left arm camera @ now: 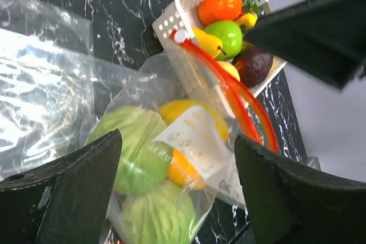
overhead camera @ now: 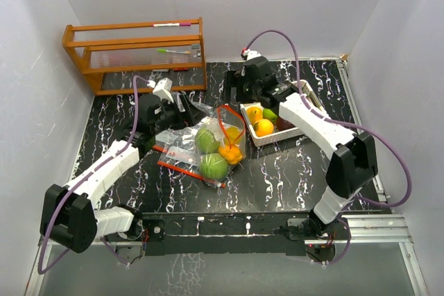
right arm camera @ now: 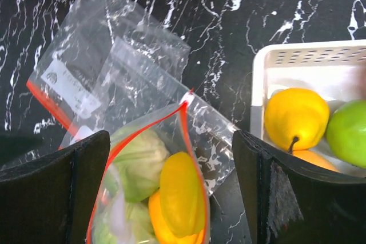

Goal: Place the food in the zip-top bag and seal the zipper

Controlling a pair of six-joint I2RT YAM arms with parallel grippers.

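The zip bag stands on the counter with two green vegetables and yellow-orange produce inside, its red zipper top gaping in the right wrist view. My left gripper hangs above and left of the bag, its fingers part open with nothing visible between them. My right gripper is open above the back of the bag, beside the white crate, with nothing between its fingers.
The crate holds more fruit and vegetables. Flat empty bags with red zippers lie left of the filled bag. A wooden rack stands at the back left. Bare counter lies in front and at left.
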